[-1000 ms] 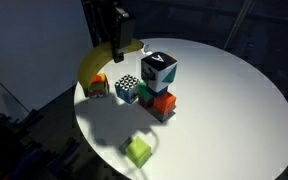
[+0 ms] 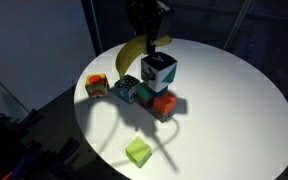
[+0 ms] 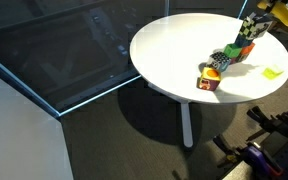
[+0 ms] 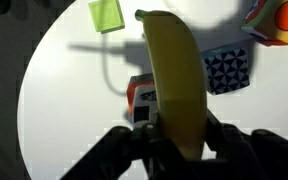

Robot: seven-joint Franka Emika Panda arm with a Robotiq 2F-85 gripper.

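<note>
A yellow banana is clamped in my gripper, its stem end reaching forward past the fingers. In exterior view 1 the banana hangs above the table beside the large white-and-black block, which rests on top of smaller blocks. A red block and a green block make up that lower layer. Beside them stands a black-and-white patterned block. From above, the banana covers part of the stack in the wrist view, so whether the two touch cannot be told.
A colourful block with red and yellow faces lies near the left edge of the round white table. A light green block sits alone near the front. The table's right side is bare.
The banana, held in my gripper, has moved to the right, from over the colourful block toward the stacked blocks. The blocks stand where they were.
</note>
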